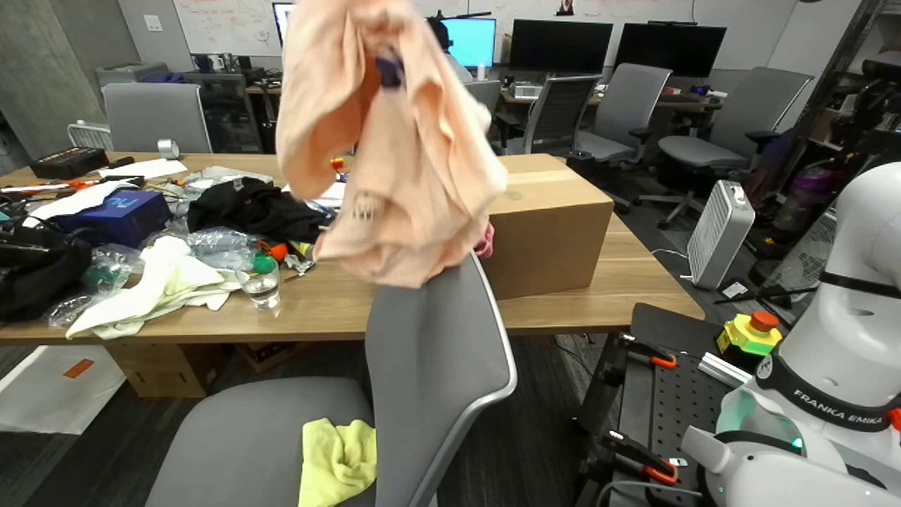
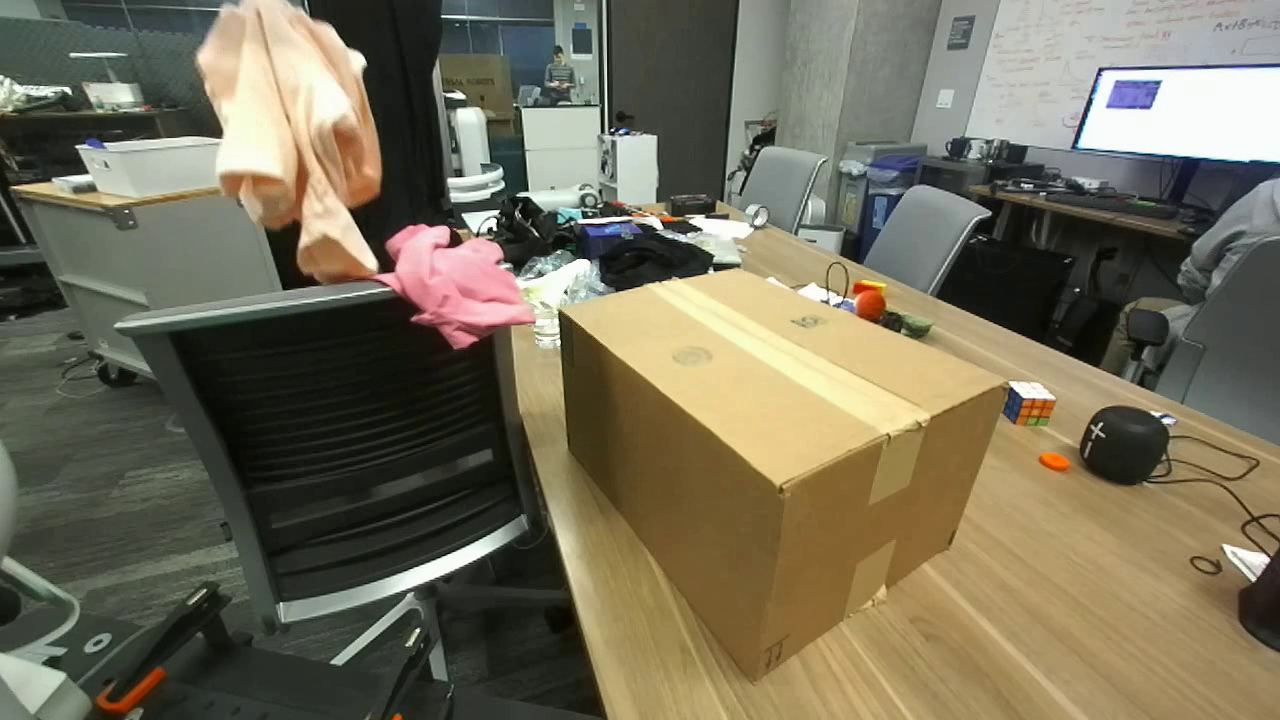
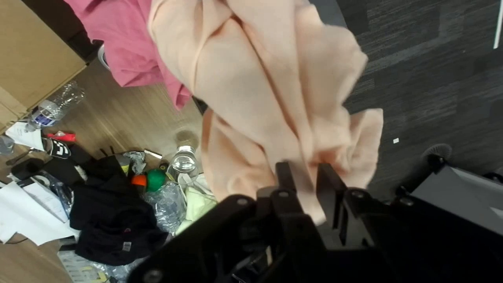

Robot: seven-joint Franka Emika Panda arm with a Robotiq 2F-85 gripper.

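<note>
A peach cloth (image 1: 405, 169) with small dark lettering hangs in the air above the grey chair (image 1: 439, 338). In exterior view 2 the same cloth (image 2: 294, 120) is up at the left, its lower end by the chair back's top edge. The wrist view shows my gripper with its black fingers somewhat apart and a strip of the cloth (image 3: 264, 85) running between them. Whether they press on it, I cannot tell. Both exterior views leave the gripper out. A pink cloth (image 2: 456, 282) drapes over the chair back's corner. On the seat lies a yellow-green cloth (image 1: 338, 460).
A large cardboard box (image 2: 720, 480) occupies the table beside the chair. A glass of water (image 1: 262, 287), a pale cloth (image 1: 160, 287) and a black cloth (image 1: 249, 207) are among the table clutter. Open wood shows on the tabletop near the box.
</note>
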